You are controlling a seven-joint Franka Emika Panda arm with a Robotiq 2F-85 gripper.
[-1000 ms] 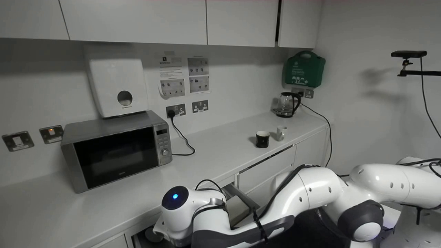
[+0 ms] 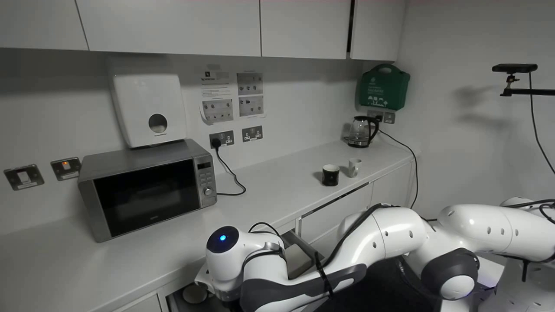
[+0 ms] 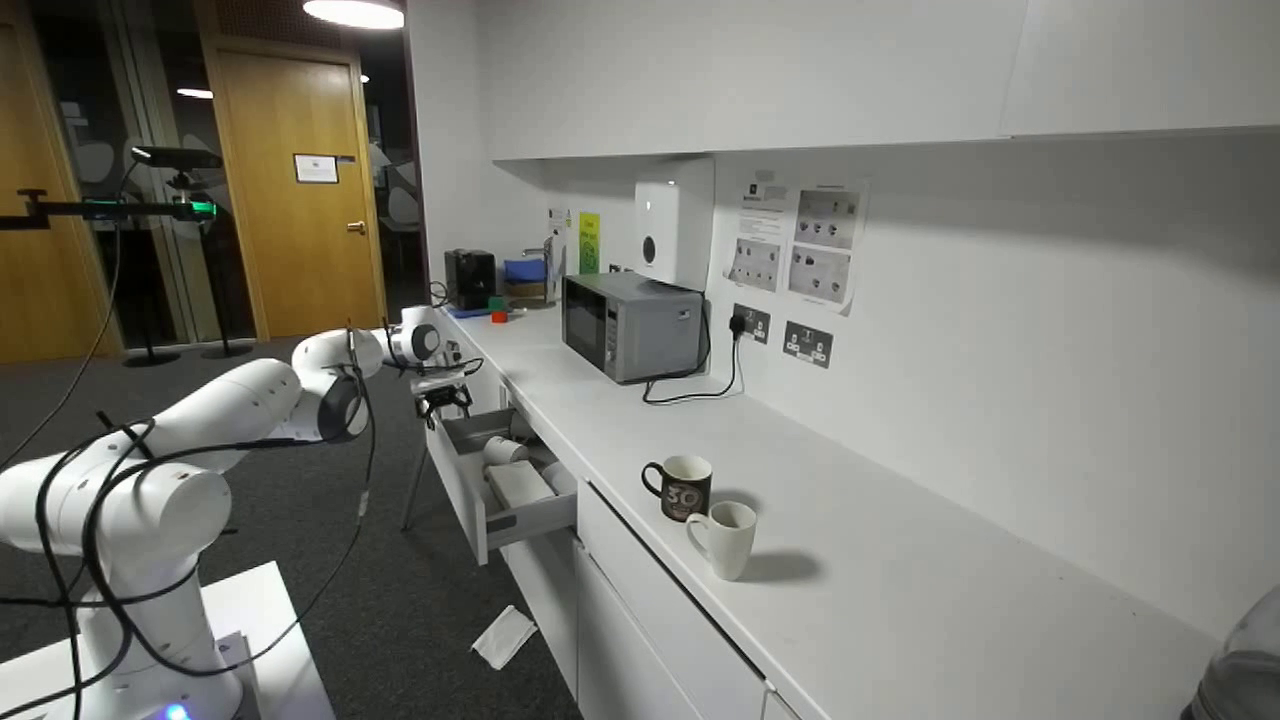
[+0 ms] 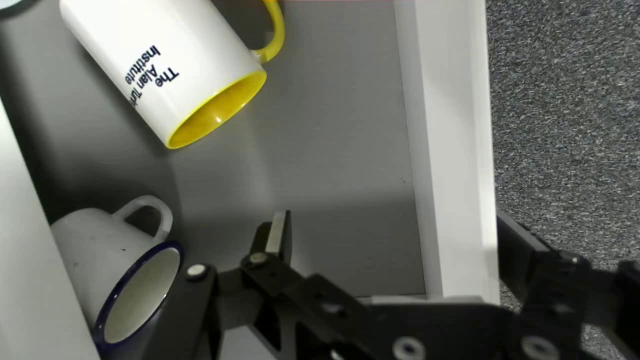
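My gripper stands open at the drawer's white front wall (image 4: 459, 150). One finger (image 4: 279, 237) is on the inner side of that wall and the other finger (image 4: 519, 249) is outside, over the carpet; neither looks to be gripping it. Inside the pulled-out drawer (image 3: 477, 516) lie a white mug with a yellow inside (image 4: 162, 66) and a white enamel mug with a blue rim (image 4: 108, 264), both on their sides. Exterior view 2 shows the gripper (image 3: 444, 406) at the drawer's far end. In exterior view 1 the arm hides the fingers.
On the counter (image 3: 864, 516) stand a black mug (image 3: 685, 490), a white mug (image 3: 727, 540), a microwave (image 2: 151, 182) and a kettle (image 2: 360, 132). A white box (image 3: 519, 484) also lies in the drawer. Cables (image 3: 360, 480) hang from the arm.
In exterior view 1 the arm's wrist has shifted slightly up and to the right. The drawer and the counter items look unmoved.
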